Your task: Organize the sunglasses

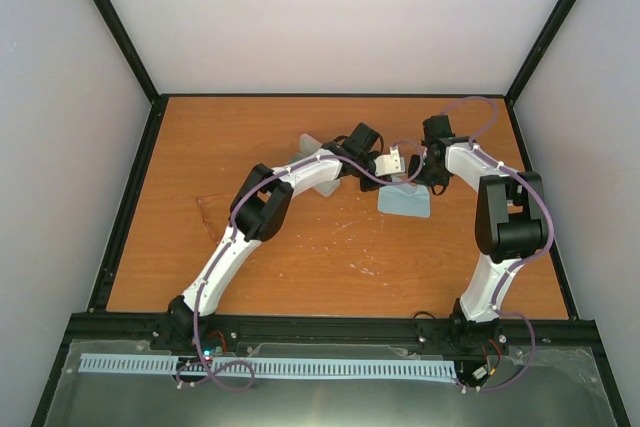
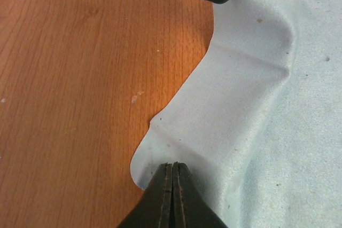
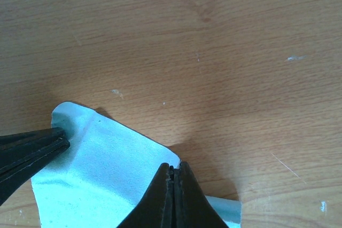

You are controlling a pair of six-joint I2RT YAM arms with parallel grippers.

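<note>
A pale blue cloth (image 1: 404,202) lies on the wooden table, both grippers at its far edge. In the left wrist view my left gripper is shut at a folded corner of the cloth (image 2: 214,105). In the right wrist view my right gripper is shut on the cloth's corner (image 3: 117,158), with another dark gripper finger at the opposite corner. I cannot make out sunglasses in these frames.
Grey objects (image 1: 326,187), partly hidden under the left arm, lie left of the cloth. The table's front half (image 1: 380,267) is clear. Purple cables loop over both arms.
</note>
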